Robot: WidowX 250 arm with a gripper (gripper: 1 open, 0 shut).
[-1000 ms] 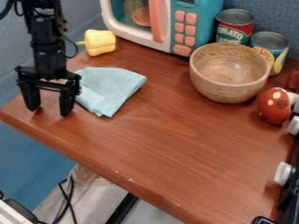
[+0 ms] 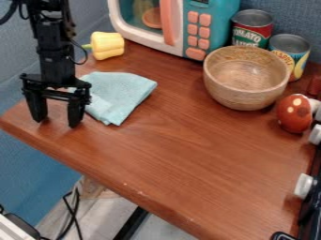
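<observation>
A black arm with a gripper (image 2: pixel 55 111) stands at the table's left end, its two fingers pointing down and apart, with nothing seen between them. Just to its right a folded light-blue cloth (image 2: pixel 118 92) lies on the wooden table (image 2: pixel 175 159). A wooden bowl (image 2: pixel 245 89) sits toward the back right.
Behind are a toy microwave (image 2: pixel 189 28), a yellow toy (image 2: pixel 107 45) and two cans (image 2: pixel 251 28). A red spotted round object (image 2: pixel 295 114) and black item (image 2: pixel 307 197) line the right edge. The table's middle and front are clear.
</observation>
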